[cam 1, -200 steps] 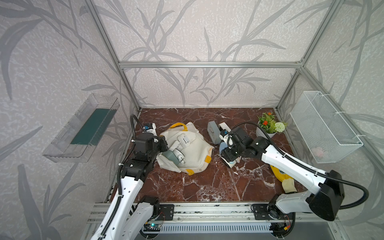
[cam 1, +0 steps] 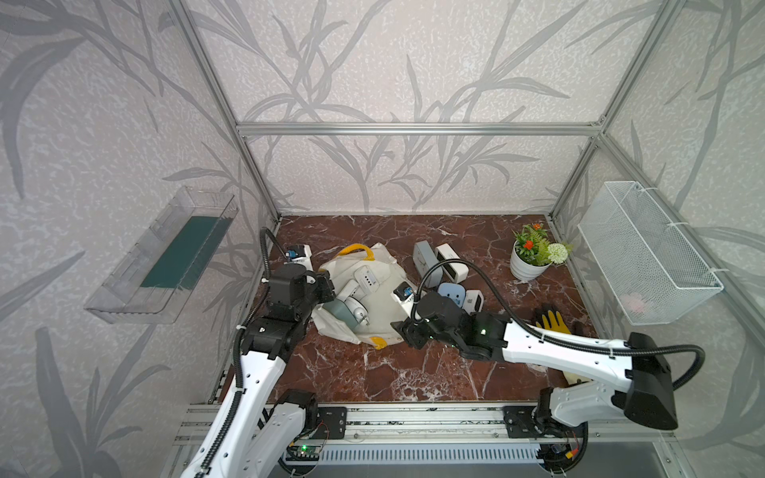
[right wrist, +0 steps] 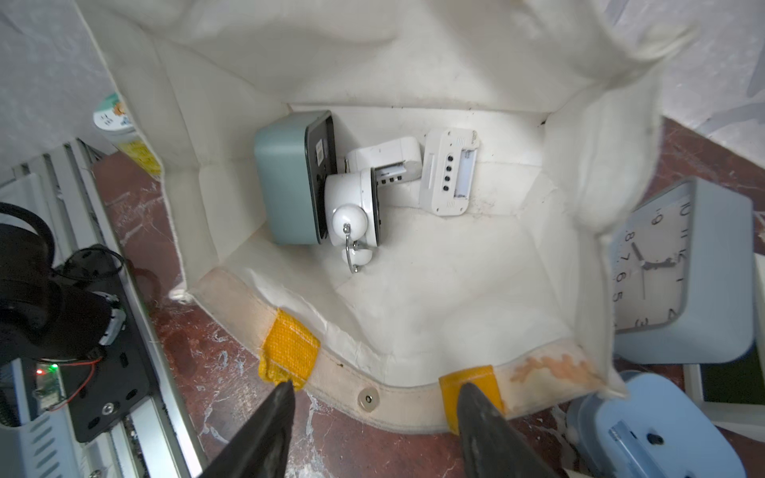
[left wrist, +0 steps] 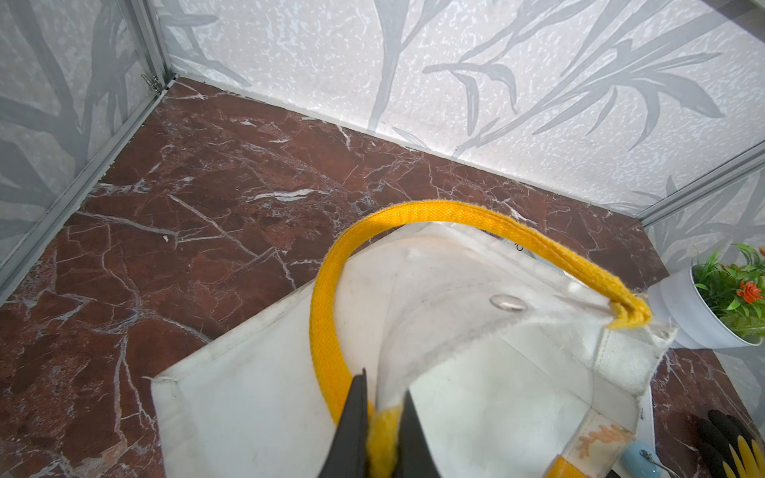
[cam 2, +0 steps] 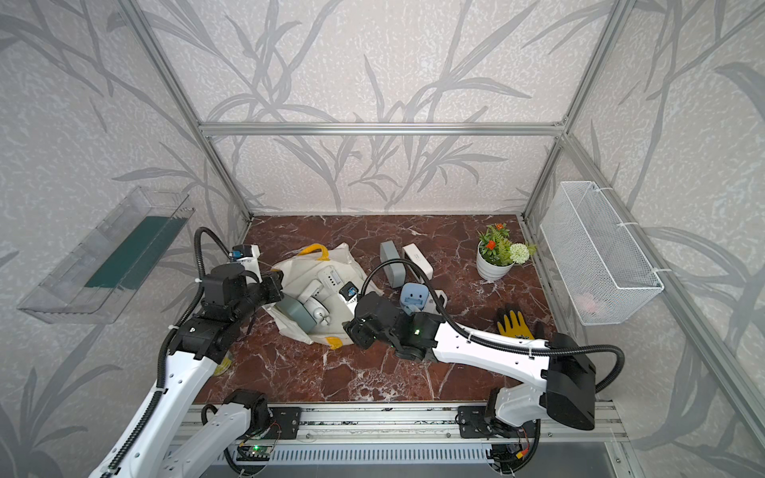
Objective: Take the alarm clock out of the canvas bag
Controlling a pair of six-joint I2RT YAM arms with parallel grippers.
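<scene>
The cream canvas bag (cam 1: 389, 275) stands open on the table. Inside, a teal box-shaped clock (right wrist: 283, 183) lies beside a white twin-bell alarm clock (right wrist: 346, 199). Two small white clocks, one upright (right wrist: 448, 171) and one tilted (right wrist: 390, 155), lie against the bag's far wall. At the bag's left rim, my left gripper is shut with the yellow handle (left wrist: 322, 318) running between its fingers. My right gripper is empty and open, its fingers apart above the bag's front rim (right wrist: 362, 394).
Right of the bag are a grey clock (right wrist: 689, 271), a white clock (cam 1: 452, 263), a blue clock with a face (cam 1: 452, 293) and another white clock (cam 1: 472, 301). A flower pot (cam 1: 527, 264) and a yellow glove (cam 1: 554, 321) lie further right. The front table is clear.
My right gripper has swung left from above the clocks beside the bag to the bag's right front rim. The left arm holds still.
</scene>
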